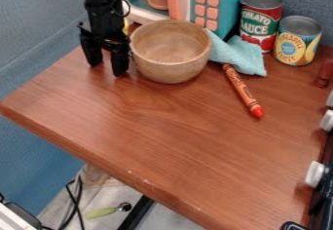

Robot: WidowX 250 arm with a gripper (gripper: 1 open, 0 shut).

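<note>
My black gripper (pixel 105 58) is at the back left of the table, pointing down, its fingertips low by the tabletop just left of a wooden bowl (pixel 170 58). The fingers stand apart with bare wood showing between their tips; nothing visible is held. A yellow object behind the gripper is mostly hidden by it and the arm.
A toy microwave (pixel 221 2) stands behind the bowl. A light blue cloth (pixel 239 54), red crayon (pixel 243 92), tomato can (pixel 259 19), yellow can (pixel 297 41) and small red bottle (pixel 324 74) occupy the back right. The front of the wooden table (pixel 169 141) is clear.
</note>
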